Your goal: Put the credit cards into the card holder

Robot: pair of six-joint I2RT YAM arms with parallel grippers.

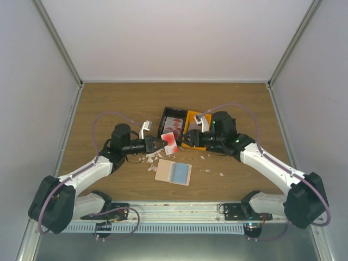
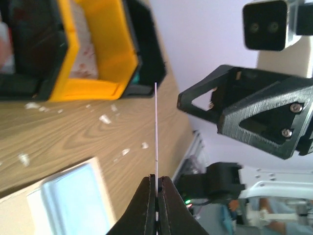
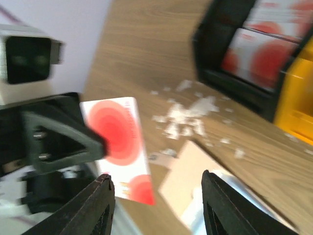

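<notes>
A white card with red circles (image 1: 169, 143) is gripped by my left gripper (image 1: 163, 143), raised above the table. Seen edge-on in the left wrist view, the card (image 2: 156, 132) stands up thin from the closed fingers of my left gripper. The right wrist view shows its printed face (image 3: 120, 142). My right gripper is open, its fingers apart and empty, a short way to the right of the card. The card holder (image 1: 173, 172), beige with a pale blue half, lies open on the table below.
Behind the arms stand a black bin (image 1: 166, 116) holding red-and-white cards (image 3: 257, 56) and a yellow bin (image 2: 112, 49). White paper scraps (image 3: 188, 115) litter the wood near the holder. Open table lies to the front right.
</notes>
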